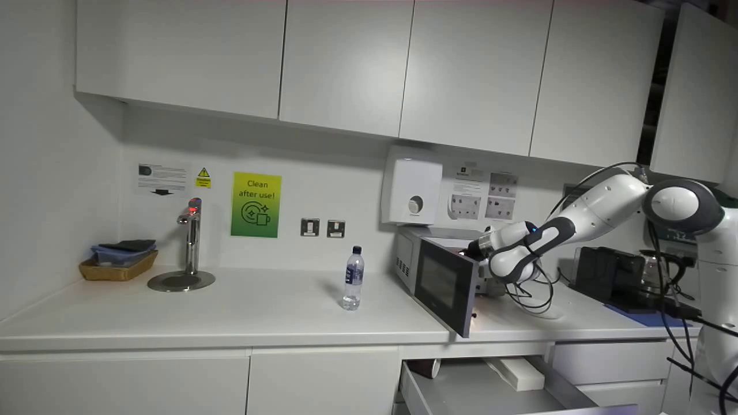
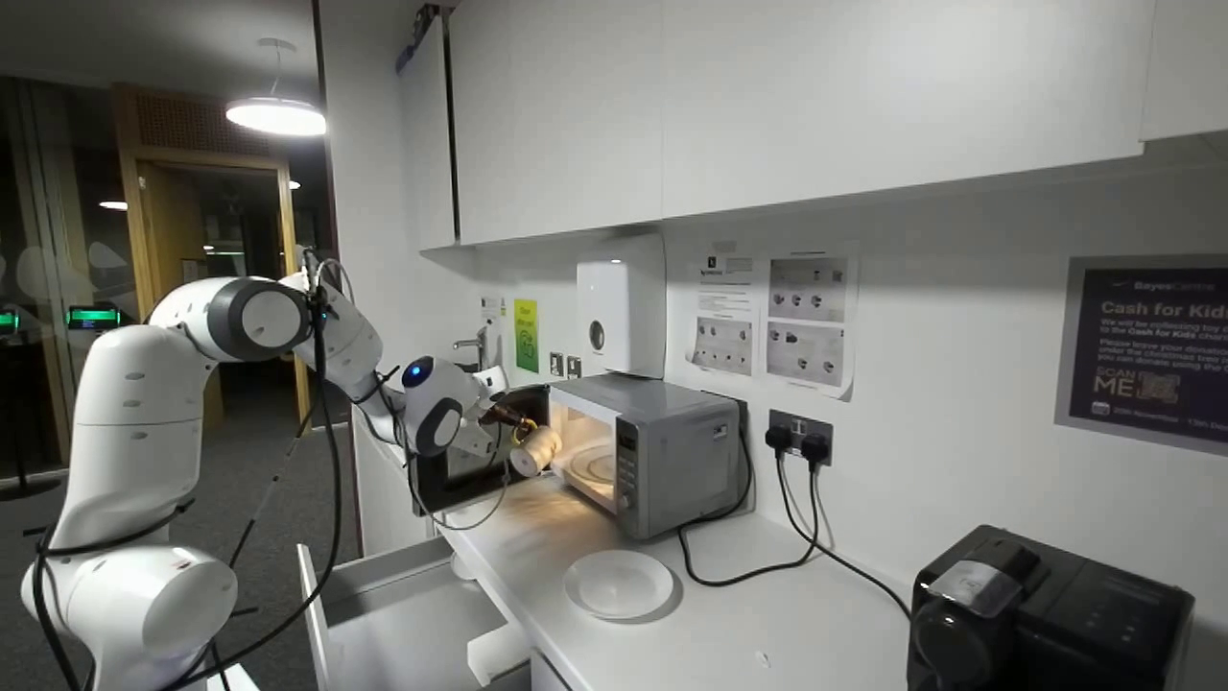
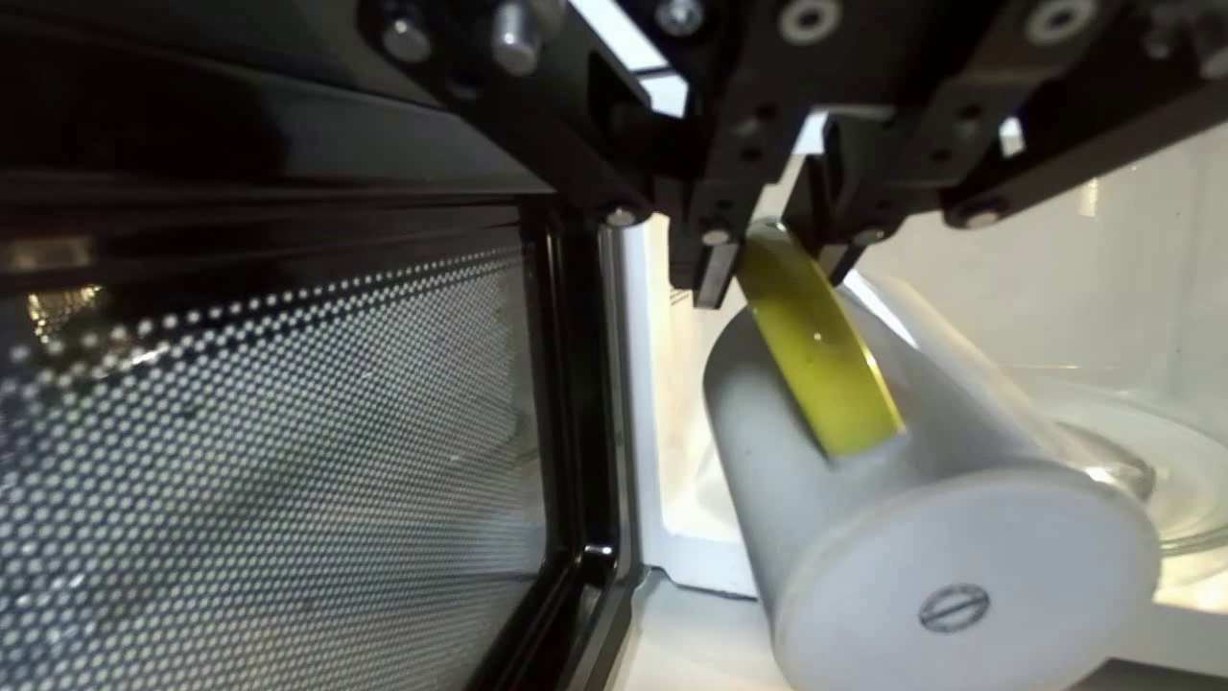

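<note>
My gripper is shut on the yellow handle of a white mug (image 3: pixel 979 576), one finger on each side of it. The mug hangs tilted, its flat base towards the wrist camera. In exterior view 2 the mug (image 2: pixel 534 451) is just outside the mouth of the lit microwave (image 2: pixel 687 461), above the counter. The microwave door (image 3: pixel 288 484) stands wide open beside the gripper. A glass turntable (image 3: pixel 1192 484) shows inside, partly behind the mug. Exterior view 1 has the mug hidden behind the microwave door (image 1: pixel 443 283).
A white plate (image 2: pixel 619 583) lies on the counter in front of the microwave. Below, a drawer (image 1: pixel 470 395) is pulled out. A water bottle (image 1: pixel 353 279) stands left of the microwave, with a tap and a basket beyond. A black coffee machine (image 2: pixel 1042 616) is at the other end.
</note>
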